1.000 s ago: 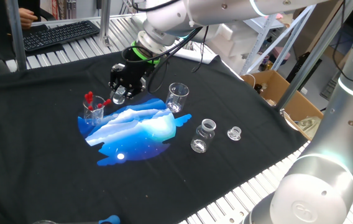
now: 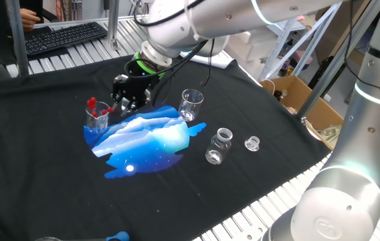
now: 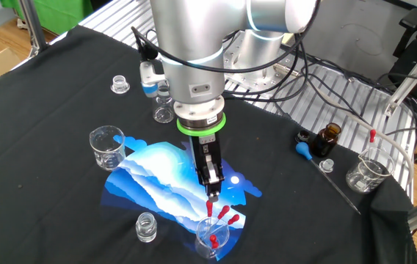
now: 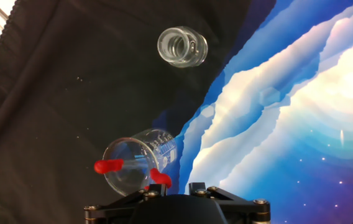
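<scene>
A glass beaker [image 3: 211,246] stands at the edge of a blue-and-white picture mat, holding several red-tipped sticks [image 3: 224,212]. My gripper [image 3: 213,196] points down just above these red tips. In the wrist view the gripper shows its two fingertips apart with nothing visible between them. Just beyond the left fingertip, one red tip [image 4: 160,178] rises from the beaker [image 4: 127,167]; whether they touch I cannot tell. Another red tip [image 4: 108,166] leans over the opposite rim. In exterior view 1 the gripper [image 2: 122,109] is beside the beaker [image 2: 97,120], its fingers hard to make out.
A small glass bottle [image 3: 146,227] stands near the beaker. An empty beaker [image 3: 107,148], a clear jar [image 3: 163,111] and a glass stopper [image 3: 120,85] are across the mat. A brown bottle [image 3: 326,139], blue-bulbed dropper [image 3: 304,150] and another beaker [image 3: 370,172] sit opposite.
My gripper has moved left and slightly down toward the beaker with the red-tipped sticks. That beaker and its sticks have shifted slightly left. The other glassware has not visibly moved.
</scene>
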